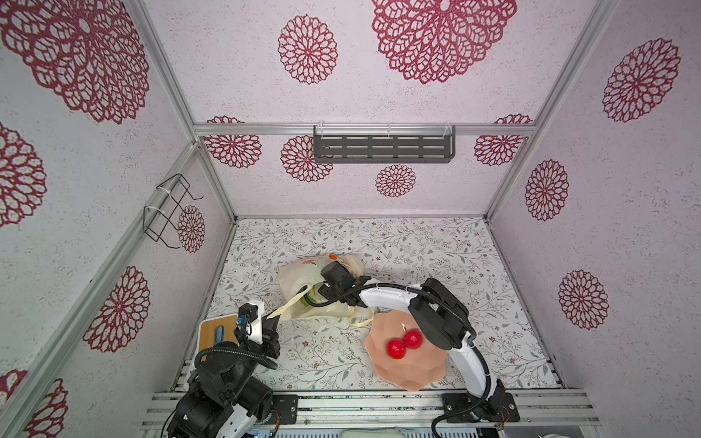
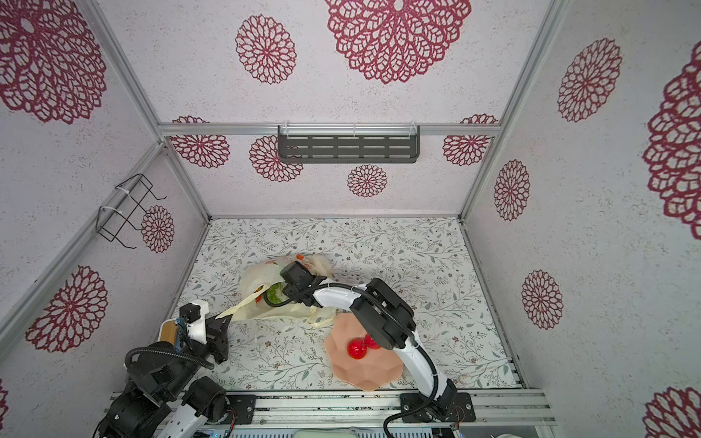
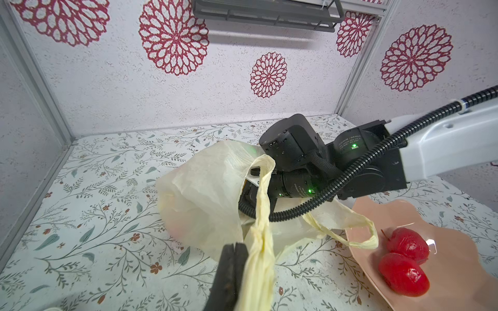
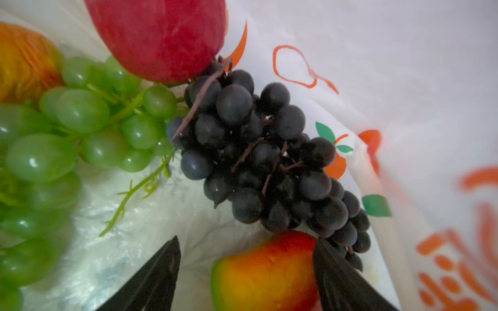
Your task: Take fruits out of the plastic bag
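The plastic bag [image 3: 202, 186] lies on the table, its handle stretched to my left gripper, which is shut on that handle. My right gripper reaches inside the bag, open. Before its fingers lie a mango [image 4: 259, 269] and dark grapes [image 4: 264, 155]; green grapes [image 4: 83, 108], a red fruit [image 4: 155, 31] and an orange-yellow fruit [image 4: 23, 62] are around them. Two red fruits [image 3: 403, 274] rest on the pink plate [image 1: 383, 365].
A wooden board [image 1: 208, 328] with a blue item is at the front left, partly under my left arm. The back and right of the table [image 1: 431, 248] are clear.
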